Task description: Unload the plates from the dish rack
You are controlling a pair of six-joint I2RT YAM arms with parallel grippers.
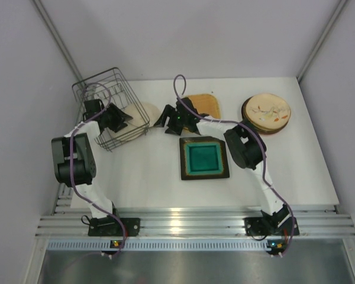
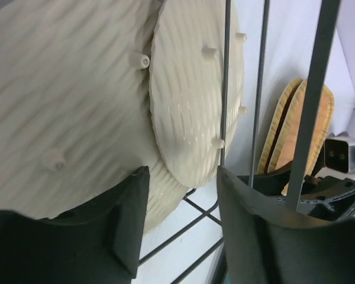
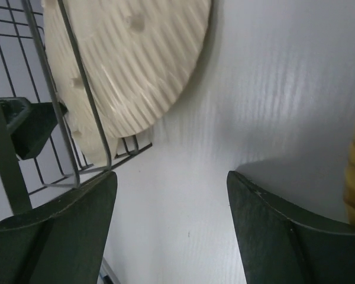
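Observation:
The wire dish rack (image 1: 109, 83) sits at the left, holding cream ribbed plates (image 2: 65, 112). One cream plate (image 3: 148, 53) pokes out of the rack's right side toward the middle. My left gripper (image 1: 115, 118) is inside the rack over the plates, fingers part apart, a plate surface just beyond them in the left wrist view. My right gripper (image 1: 165, 121) stands open just right of the protruding plate, its fingers apart over bare table in the right wrist view.
An orange plate stack (image 1: 202, 102) lies behind the right gripper, a square teal plate (image 1: 203, 158) in front centre, and stacked round plates (image 1: 267, 110) at right. The front table is clear except for the square teal plate.

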